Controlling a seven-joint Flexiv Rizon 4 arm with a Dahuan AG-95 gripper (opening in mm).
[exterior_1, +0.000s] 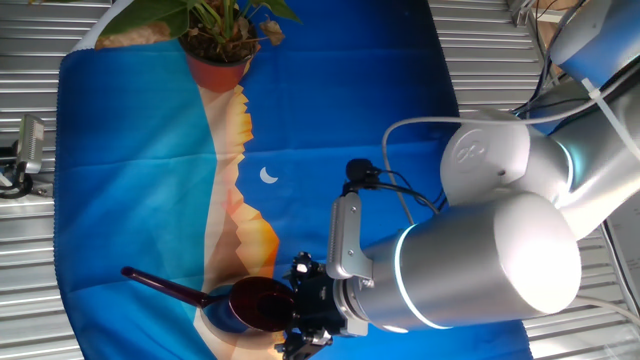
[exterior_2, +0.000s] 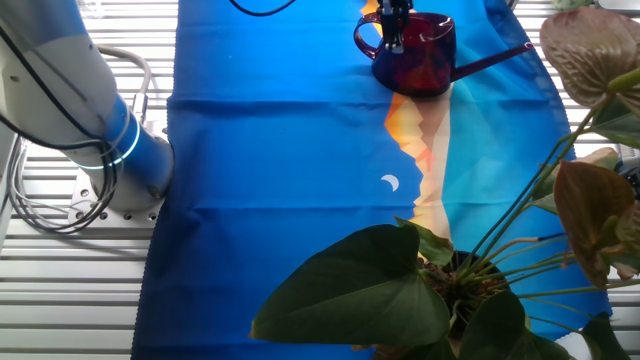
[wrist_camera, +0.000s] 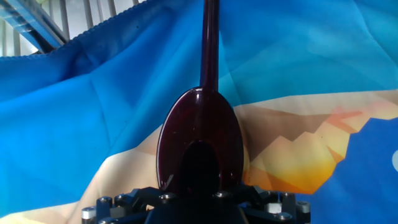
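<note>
A dark red, glossy watering can (exterior_1: 262, 304) with a long thin spout stands on the printed cloth, its spout (exterior_1: 165, 286) pointing away from my arm. My gripper (exterior_1: 297, 308) is at the end of the can opposite the spout. In the second exterior view the gripper's dark fingers (exterior_2: 396, 38) come down by the looped handle (exterior_2: 366, 38), in front of the can's upper edge. From the wrist, the can (wrist_camera: 169, 140) fills the middle, and its near end is hidden behind the gripper's dark parts. Whether the fingers close on the handle cannot be made out.
A potted plant (exterior_1: 215, 75) stands at the far end of the cloth, its broad leaves (exterior_2: 350, 290) spreading over it. The cloth's middle (exterior_1: 330, 130) is clear. A pale cable (exterior_1: 430, 121) curves beside the arm.
</note>
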